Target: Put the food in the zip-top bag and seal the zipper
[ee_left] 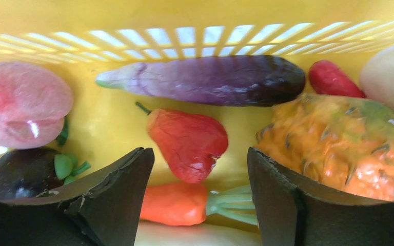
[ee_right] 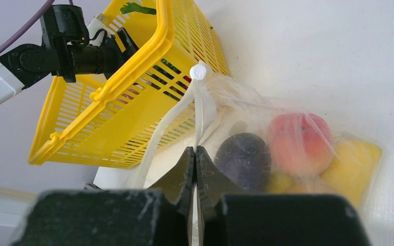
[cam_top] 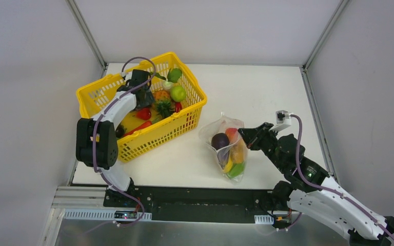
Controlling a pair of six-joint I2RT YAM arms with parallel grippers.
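A clear zip top bag (cam_top: 234, 177) stands on the table with several foods inside, among them a dark round fruit (ee_right: 243, 160), a peach-like fruit (ee_right: 300, 143) and something yellow (ee_right: 354, 166). My right gripper is shut on the bag's white zipper edge (ee_right: 201, 107). Inside the yellow basket (cam_top: 159, 136), my left gripper is part open with its fingers apart. Between and just beyond them lies a red pepper-like vegetable (ee_left: 187, 138); nothing is gripped. A carrot (ee_left: 174, 204) lies below it and a long purple eggplant (ee_left: 205, 79) above.
Also in the basket are a pineapple (ee_left: 359, 148), a pink fruit (ee_left: 23, 105), a small dark eggplant (ee_left: 23, 174) and a green apple (cam_top: 178, 93). The slatted basket walls surround the left gripper. Open white table (cam_top: 267, 92) lies behind the bag.
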